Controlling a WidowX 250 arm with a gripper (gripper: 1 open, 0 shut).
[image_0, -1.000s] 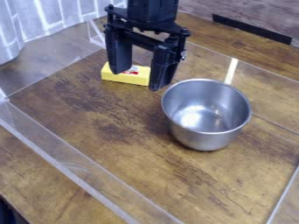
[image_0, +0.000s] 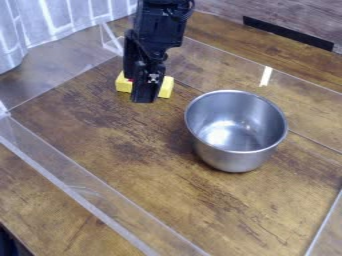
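My black gripper (image_0: 144, 82) hangs in the upper middle of the camera view, over a yellow block (image_0: 163, 87) that it partly hides. Its fingers point down; their spread is hard to judge from this angle, and nothing is clearly seen between them. To the right, a steel bowl (image_0: 235, 130) sits upright on the wooden table (image_0: 134, 180), apart from the gripper, with its inside empty.
A clear wall or rail runs along the left and lower-left edge, with a white curtain (image_0: 27, 35) at the upper left. A white tape strip (image_0: 266, 76) lies behind the bowl. The table's front middle is clear.
My gripper has rotated and its fingers have moved left, away from the bowl, to a spot over the yellow block. The bowl has not moved.
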